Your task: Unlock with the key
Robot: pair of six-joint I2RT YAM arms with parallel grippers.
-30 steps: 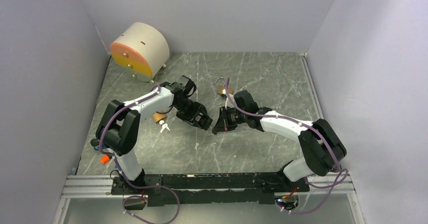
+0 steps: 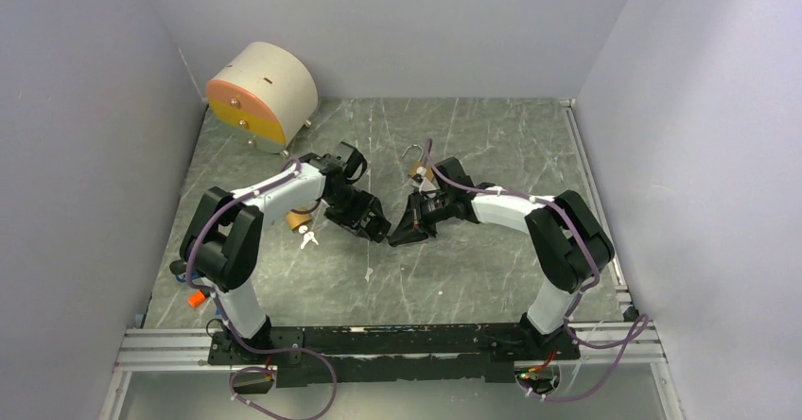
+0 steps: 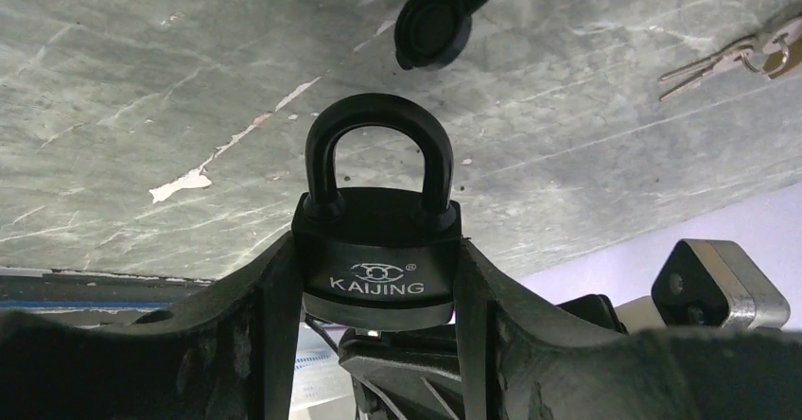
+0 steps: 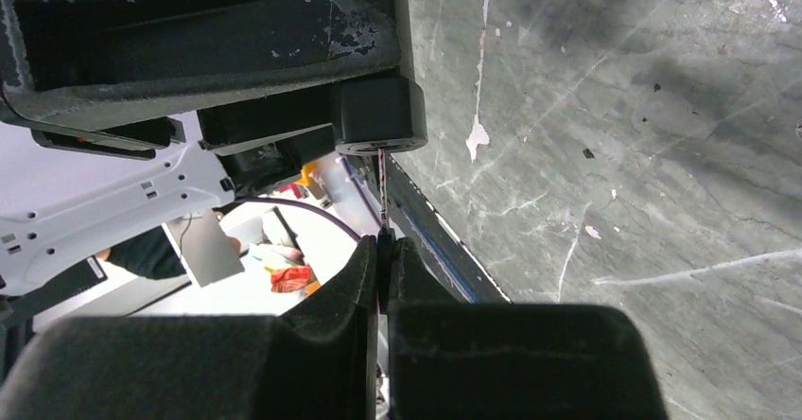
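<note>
My left gripper (image 2: 371, 221) grips a black KAIJING padlock (image 3: 376, 250), its shackle uppermost in the left wrist view, body between the fingers. My right gripper (image 2: 402, 231) is shut on a thin key (image 4: 383, 188), held upright in the right wrist view. The key meets the bottom of the padlock body (image 4: 378, 117) at its keyhole side; how far it is inside cannot be told. In the top view the two grippers face each other at mid-table.
Loose keys (image 2: 308, 237) by a brass padlock (image 2: 297, 219) lie left. Another brass padlock (image 2: 419, 169) sits behind the right arm. A striped cabinet (image 2: 260, 94) stands back left. The front middle of the table is clear.
My right arm has shifted left and slightly back, bringing its gripper closer to the padlock in my left gripper. The left arm has moved only slightly.
</note>
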